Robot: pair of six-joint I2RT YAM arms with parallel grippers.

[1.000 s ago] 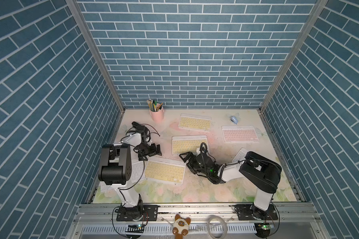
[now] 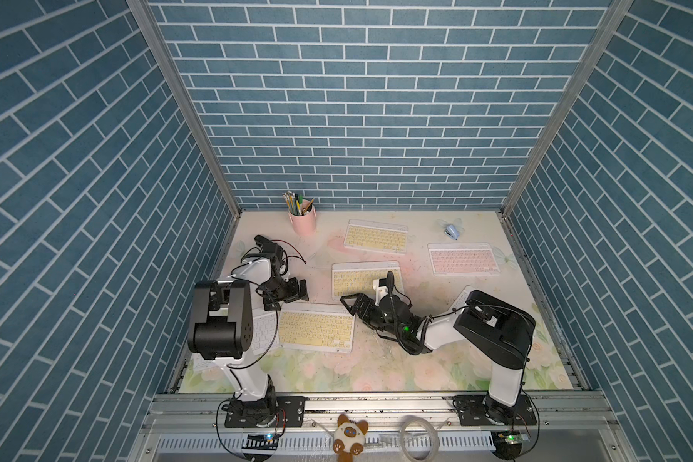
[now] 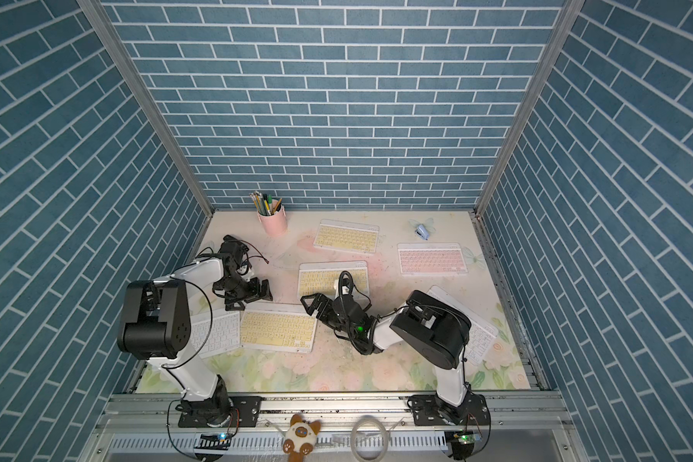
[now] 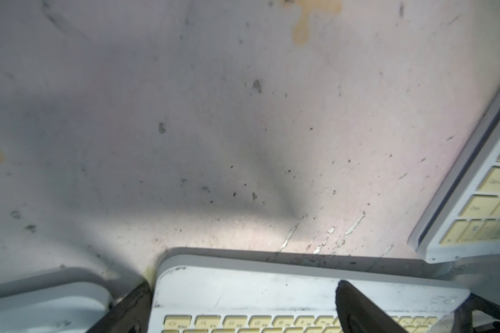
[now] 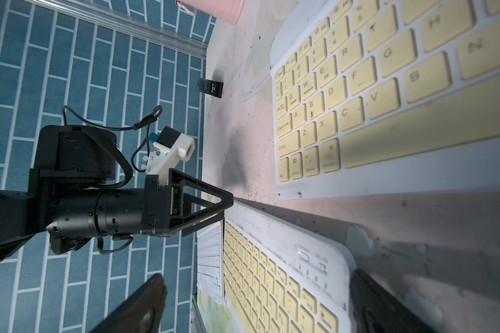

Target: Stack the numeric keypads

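Observation:
A yellow-keyed keyboard [image 2: 315, 330] lies at the front centre-left, with my left gripper [image 2: 290, 296] low over its back left. In the left wrist view that gripper's fingertips straddle the back edge, apart. A second yellow-keyed keyboard [image 3: 327, 277] lies just behind it. My right gripper [image 3: 312, 304] is open, low at the gap between these two, its fingertips by the front keyboard's back right corner in the right wrist view. A third yellow-keyed keyboard [image 2: 375, 235] lies at the back. Whether any is a separate numeric keypad I cannot tell.
A pink keyboard [image 3: 431, 259] lies at the back right, white keyboards [image 3: 215, 332] at front left and [image 3: 477, 338] right, partly under the arms. A pink pen cup [image 2: 302, 221] and a small blue object [image 2: 452, 231] stand at the back.
The right gripper has moved slightly left, and the front yellow keyboard has shifted slightly left and back with it. The left gripper has moved slightly left.

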